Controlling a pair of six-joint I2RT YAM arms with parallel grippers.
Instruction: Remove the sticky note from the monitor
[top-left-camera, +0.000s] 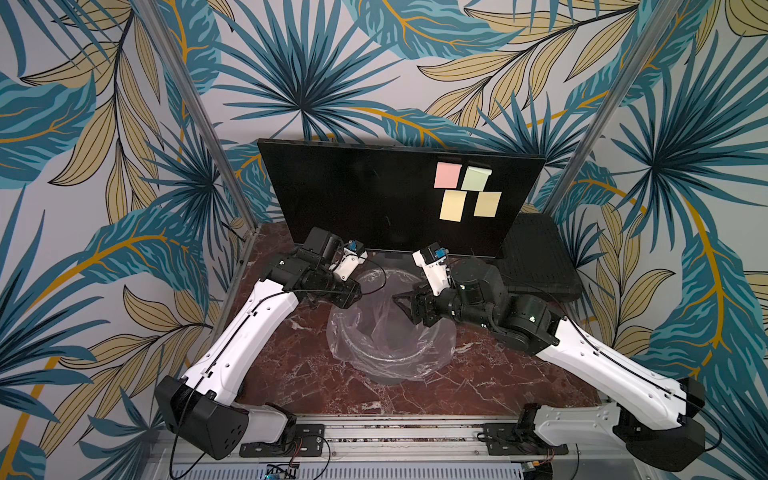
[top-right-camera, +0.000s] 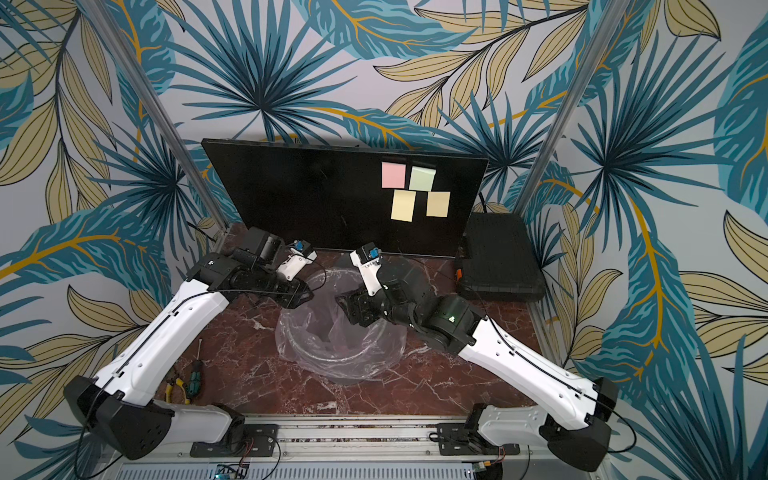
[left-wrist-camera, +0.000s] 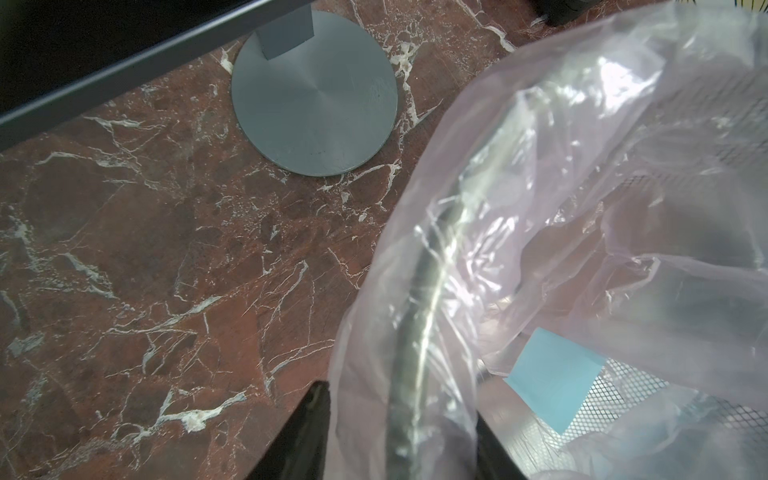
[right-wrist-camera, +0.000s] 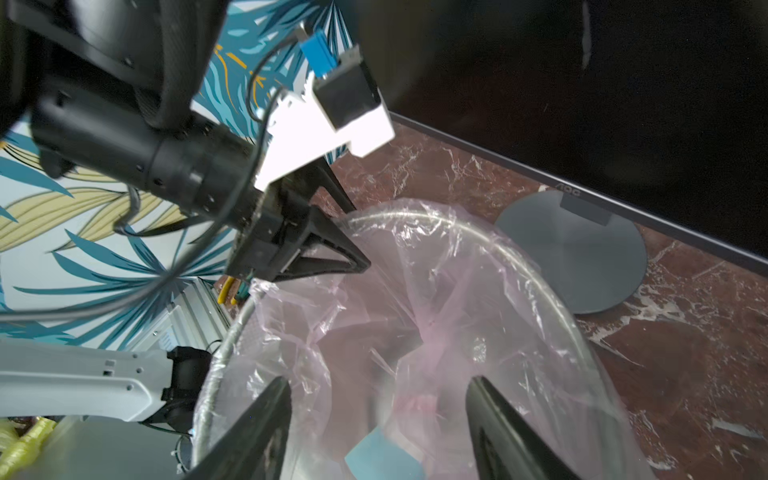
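Note:
A light blue sticky note lies inside the plastic-lined bin (top-left-camera: 352, 336), also visible below my right gripper in the right wrist view. Pink (top-left-camera: 447, 174), green (top-left-camera: 476, 179) and two yellow notes (top-left-camera: 452, 205) (top-left-camera: 487, 204) are on the black monitor (top-left-camera: 352, 192). My left gripper (top-left-camera: 348, 294) is over the bin's left rim, its fingers apart, with liner and rim between them in the left wrist view. My right gripper stands open over the bin, nothing between its fingers.
A black case (top-right-camera: 500, 256) sits right of the monitor. The monitor's round base (left-wrist-camera: 316, 112) is behind the bin. Tools (top-right-camera: 194, 380) lie at the front left. Bare marble tabletop surrounds the bin.

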